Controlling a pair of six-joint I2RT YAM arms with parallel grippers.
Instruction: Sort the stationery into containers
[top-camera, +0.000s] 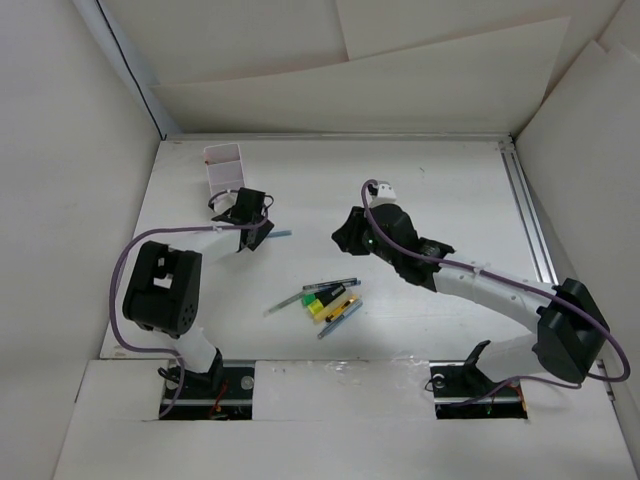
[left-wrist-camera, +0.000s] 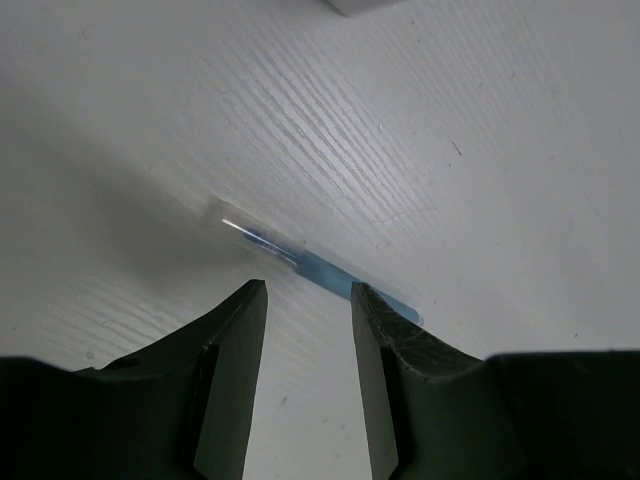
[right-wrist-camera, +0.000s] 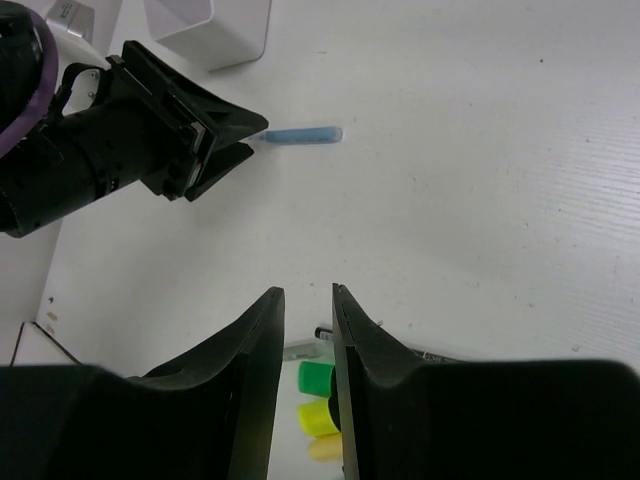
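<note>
My left gripper (top-camera: 258, 230) is open just above a blue pen with a clear cap (left-wrist-camera: 355, 286), which lies alone in front of the white divided container (top-camera: 223, 165) at the back left. My right gripper (top-camera: 350, 234) hangs open over the middle of the table. Below it lies a loose group of stationery: a green item (right-wrist-camera: 316, 378), a yellow item (right-wrist-camera: 315, 416), dark pens (top-camera: 329, 283), a pale pen (top-camera: 285, 301) and a blue pen (top-camera: 340, 319).
The white table (top-camera: 450, 180) is otherwise clear at the back and right. A metal rail (top-camera: 530, 210) runs along the right edge, with white panels around the sides and back.
</note>
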